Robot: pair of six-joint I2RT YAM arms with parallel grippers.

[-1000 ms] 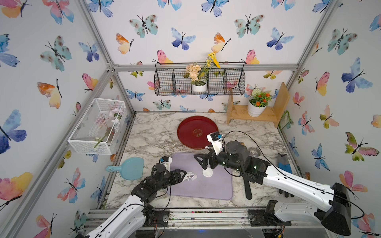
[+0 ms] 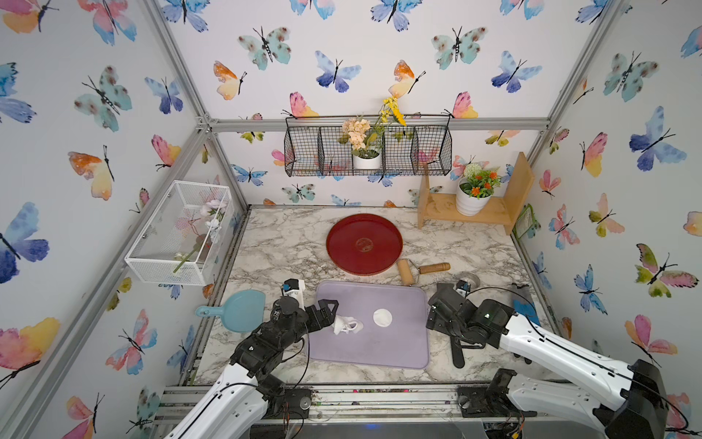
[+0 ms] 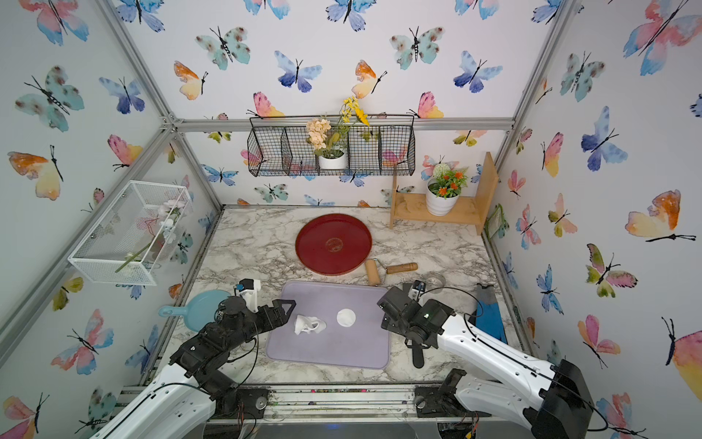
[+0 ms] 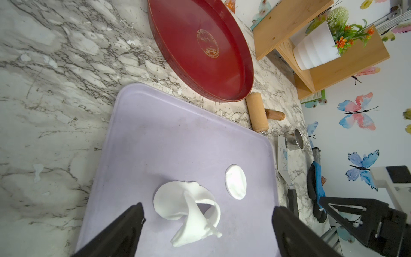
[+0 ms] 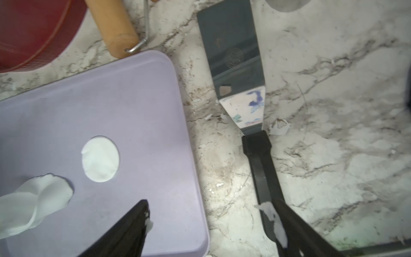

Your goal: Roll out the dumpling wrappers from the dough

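On the lilac tray (image 2: pixel 373 292) lie a flat round white dough wrapper (image 2: pixel 382 317) and, left of it, a crumpled, folded sheet of white dough (image 4: pixel 192 209). My left gripper is open above the tray's left side, its fingers on either side of the folded dough in view but apart from it. Over the tray's right edge hangs my right gripper, its fingers apart with nothing held; white residue clings to the pads (image 5: pixel 274 220). Below it lies a metal scraper with a black handle (image 5: pixel 263 175). The wooden roller (image 2: pixel 406 272) rests behind the tray.
A round red tray (image 2: pixel 364 244) stands at the back. To the left is a blue pan (image 2: pixel 243 311). A metal cup (image 4: pixel 295 139) and blue-black gloves (image 3: pixel 490 314) sit at the right. Bare marble lies between the pan and the red tray.
My right gripper has swung right and toward the front, from over the round wrapper to the tray's right edge and scraper. The left arm has drawn back slightly left.
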